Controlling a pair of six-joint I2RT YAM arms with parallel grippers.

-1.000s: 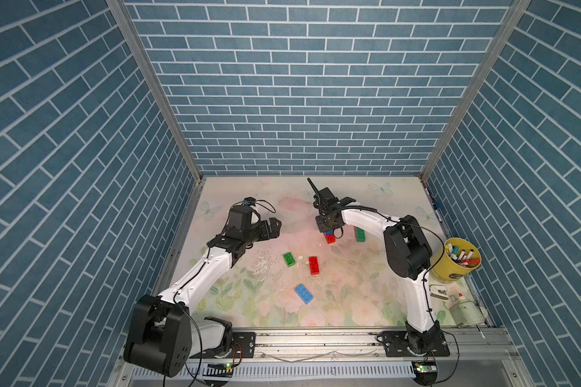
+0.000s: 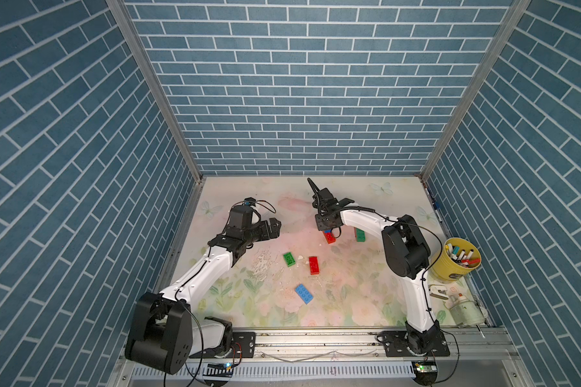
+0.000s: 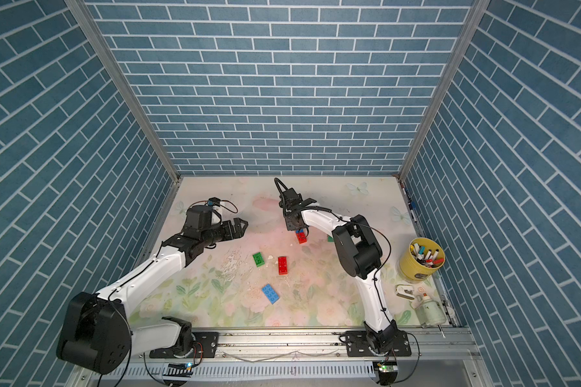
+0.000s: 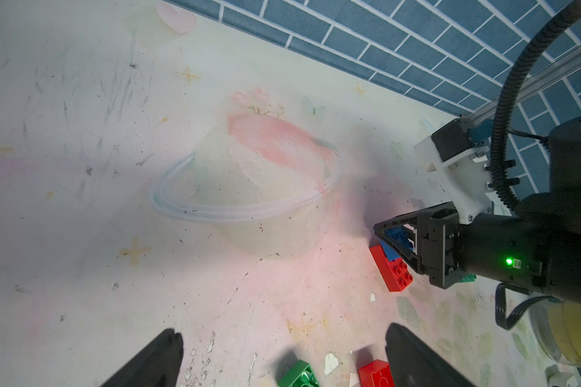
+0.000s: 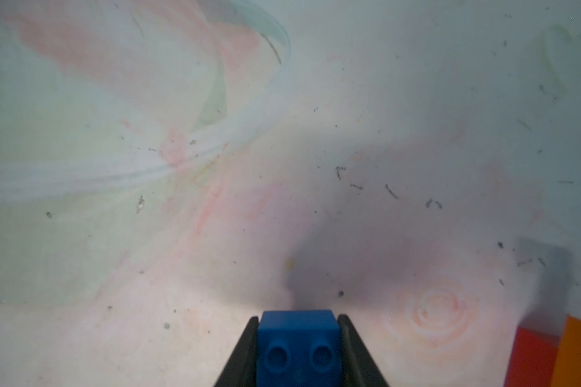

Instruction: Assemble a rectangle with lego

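Observation:
A dark blue brick is pinched between the fingers of my right gripper, its studs showing in the right wrist view. From the left wrist view, this blue brick appears at or just over one end of a red brick; whether they touch or join, I cannot tell. My left gripper stands open and empty to the left, above bare table. Nearer the front lie a green brick, a second red brick and a light blue brick. Another green brick sits right of the right gripper.
A yellow bucket of markers occupies the right side, with a whitish container in front of it. Orange and red brick edges show at the right wrist view's lower right corner. The table's back left is clear.
My right gripper has shifted very slightly, and a little less of the blue brick shows beneath it. The left arm and the loose bricks look the same.

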